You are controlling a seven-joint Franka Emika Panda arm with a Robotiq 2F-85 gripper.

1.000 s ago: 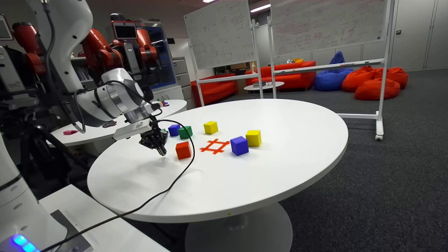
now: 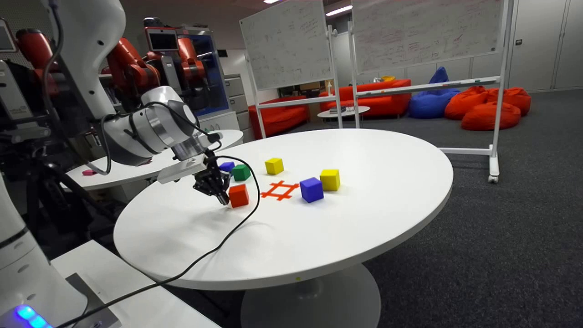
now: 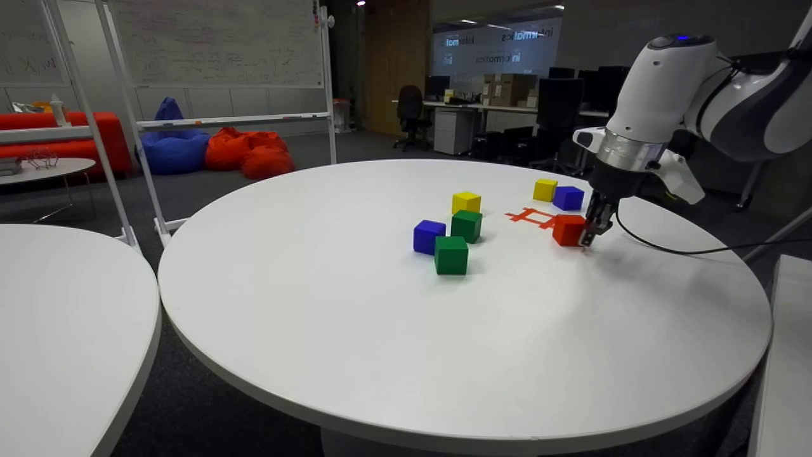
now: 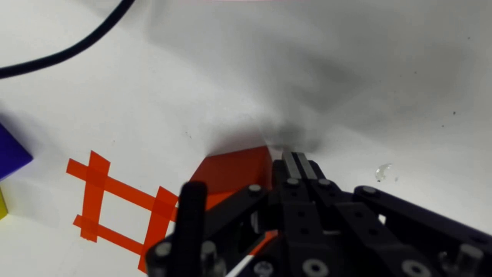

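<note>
A red cube (image 2: pixel 238 196) rests on the white round table, close to a square of crossed red tape (image 2: pixel 280 190). Right beside the cube, on the side away from the tape, my gripper (image 2: pixel 225 202) points down near the tabletop. In the wrist view the gripper has its fingertips pressed together, nothing between them; the red cube (image 4: pixel 235 168) lies just left of them, partly behind the black finger linkage. From the opposite side, the red cube (image 3: pixel 568 230) appears against or very near the fingertips; whether they touch is hard to tell.
Past the tape stand a blue cube (image 2: pixel 311 189) and a yellow cube (image 2: pixel 330 180). Another yellow cube (image 3: pixel 465 203), a blue cube (image 3: pixel 429 237) and two green cubes (image 3: pixel 451 255) cluster elsewhere. A black cable (image 2: pixel 218 246) loops over the table (image 2: pixel 350 229), whose front part is bare.
My gripper has moved across the table toward the red cube and now stands right beside it, still shut. The cable shifted along with the arm. The cubes look unmoved.
</note>
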